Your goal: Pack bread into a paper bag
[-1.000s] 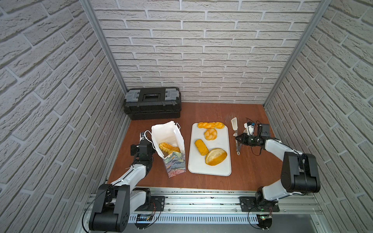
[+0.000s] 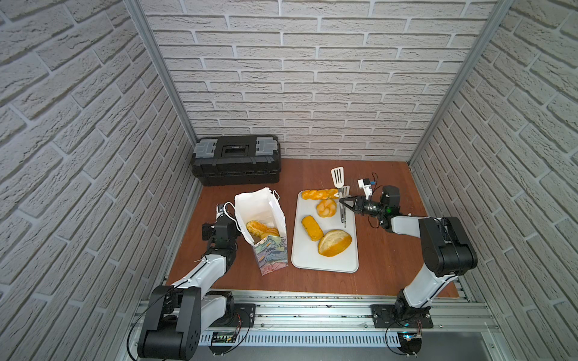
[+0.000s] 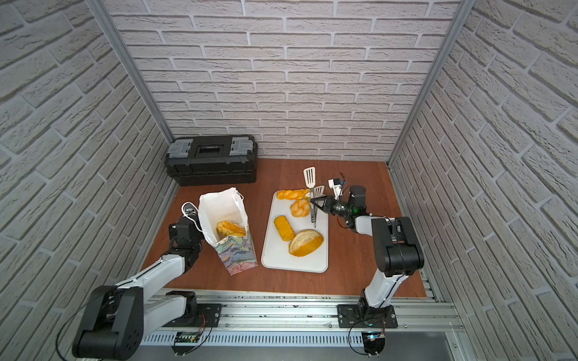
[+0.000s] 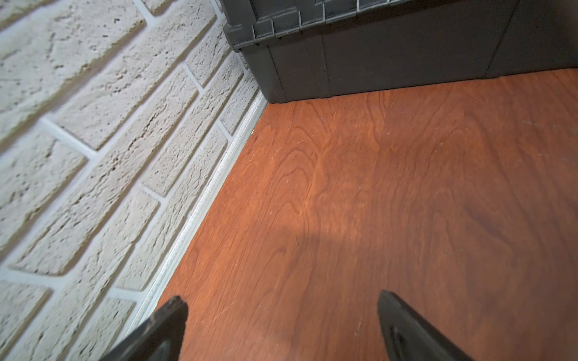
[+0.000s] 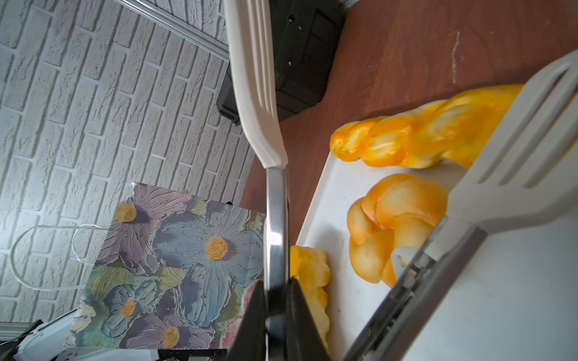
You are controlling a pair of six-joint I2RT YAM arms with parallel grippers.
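My right gripper (image 2: 344, 203) is shut on metal tongs with white slotted spatula ends (image 2: 337, 176), held over the tray's right side. Their two arms stand spread in the right wrist view, one upper blade (image 5: 256, 84) and one lower blade (image 5: 529, 156) near the braided loaf (image 5: 421, 137). Beside that loaf on the white tray (image 2: 313, 262) lie a knotted roll (image 2: 325, 208), a yellow oblong roll (image 2: 312, 228) and a bun (image 2: 334, 243). The floral paper bag (image 2: 271, 255) stands open with bread (image 2: 260, 229) inside. My left gripper is open and empty, left of the bag.
A black toolbox (image 2: 236, 160) stands against the back wall at the left. Brick walls close in both sides. Bare table (image 2: 391, 264) lies right of the tray, and a narrow gap separates tray and bag.
My right gripper has moved left with the tongs, from beside the tray to over it. The braided loaf has shifted slightly left. The left arm and the bag have stayed still.
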